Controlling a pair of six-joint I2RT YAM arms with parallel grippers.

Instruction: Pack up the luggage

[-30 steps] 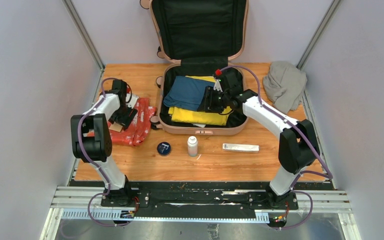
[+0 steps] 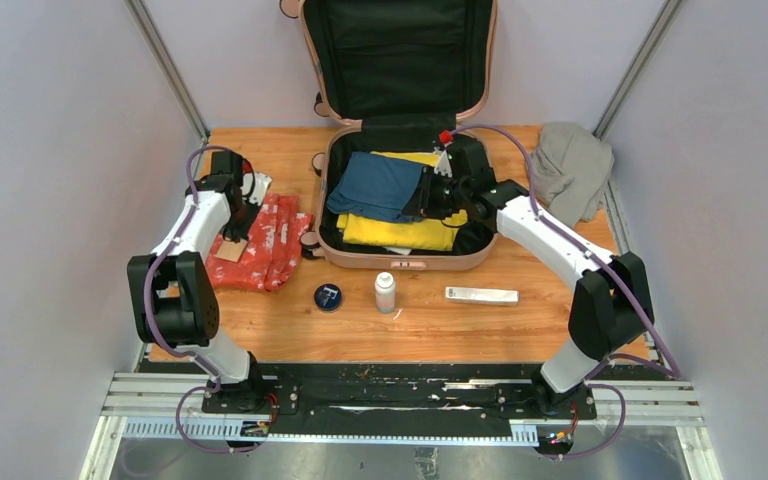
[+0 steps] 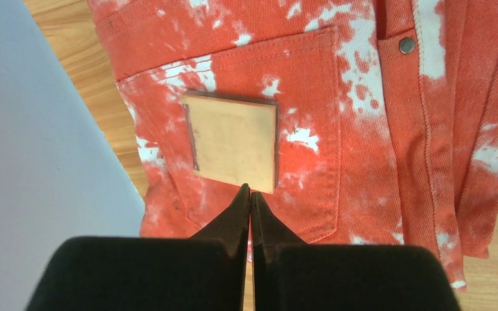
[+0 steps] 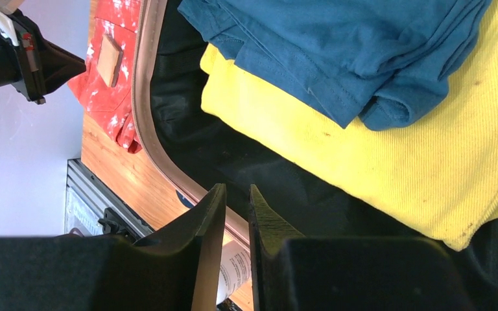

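In the left wrist view a flat, square tan box (image 3: 233,139) lies on a pocket of the red-and-white trousers (image 3: 363,162). My left gripper is shut with nothing between its fingertips, which meet just in front of the box's near edge. Over the open suitcase (image 2: 400,262) hangs my right gripper (image 2: 422,200). A narrow gap shows between its fingers in the right wrist view, and it is empty. Inside the suitcase a folded blue garment (image 2: 375,185) rests on yellow cloth (image 2: 395,232).
A dark round tin (image 2: 328,297), a white bottle (image 2: 385,292) and a long white box (image 2: 481,296) stand or lie in front of the suitcase. Grey cloth (image 2: 570,170) is heaped at the right. Bare wood surrounds these front items.
My left gripper has closed from straddling the box and drawn back from it, leaving the box on the trousers. Its fingers missed the tan box and came together with nothing between them. The right gripper has shifted slightly.
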